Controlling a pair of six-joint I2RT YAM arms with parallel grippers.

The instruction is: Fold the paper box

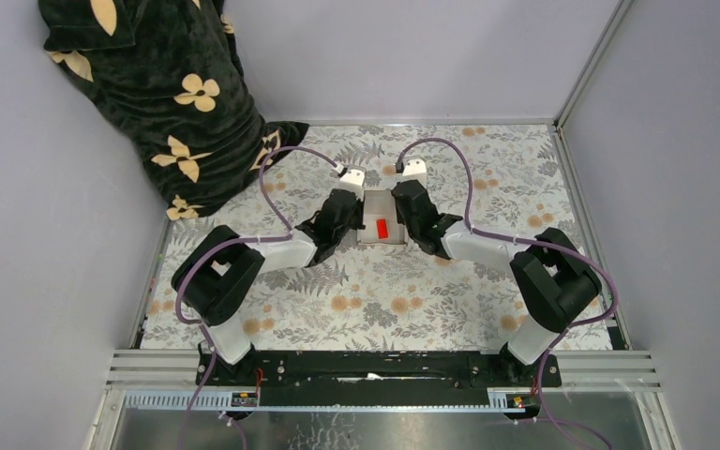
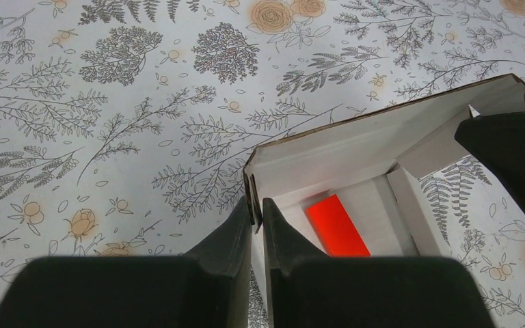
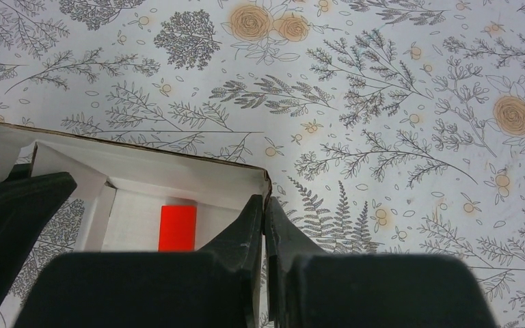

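The cardboard box [image 1: 371, 239] stands between both grippers near the middle of the table, its back wall [image 2: 355, 147] raised, a red block [image 3: 178, 225] lying flat inside. My left gripper is shut on the back wall's left corner, where folded cardboard shows at the fingertips. My right gripper is shut on the opposite corner of that wall. In each wrist view the other gripper's dark finger shows at the far end of the wall. The near part of the box is hidden behind the gripper bodies in the wrist views.
The flowered table [image 1: 394, 300] is clear around the box. A dark patterned cloth [image 1: 159, 103] hangs over the back left corner. Grey walls border the table at the back and sides.
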